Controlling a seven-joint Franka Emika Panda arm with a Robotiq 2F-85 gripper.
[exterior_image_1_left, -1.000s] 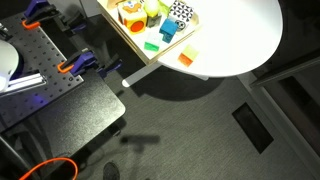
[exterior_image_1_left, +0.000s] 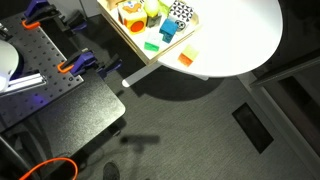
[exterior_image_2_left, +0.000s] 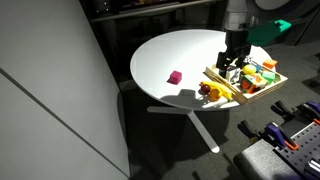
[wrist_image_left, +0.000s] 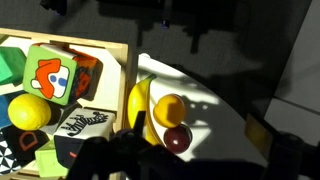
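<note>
In the wrist view my gripper stands open, its dark fingers wide apart with nothing seen held between them. Below it, on the white round table, lie a yellow banana (wrist_image_left: 138, 100), an orange fruit (wrist_image_left: 169, 109) and a dark red fruit (wrist_image_left: 177, 138). To their left is a shallow wooden tray (wrist_image_left: 122, 62) of toy blocks, among them a picture block (wrist_image_left: 54, 73), a yellow ball (wrist_image_left: 29, 112) and a white lettered block (wrist_image_left: 84, 125). From exterior view 2, the dark arm (exterior_image_2_left: 237, 35) reaches over the tray; its fingertips are hard to make out.
A magenta cube (exterior_image_2_left: 175, 77) sits alone on the left of the round table (exterior_image_2_left: 165, 52). Beside the tray is an orange block (exterior_image_1_left: 188, 56). The far part of the tabletop is bare. A dark pegboard bench (exterior_image_1_left: 75, 110) stands close by, with floor between.
</note>
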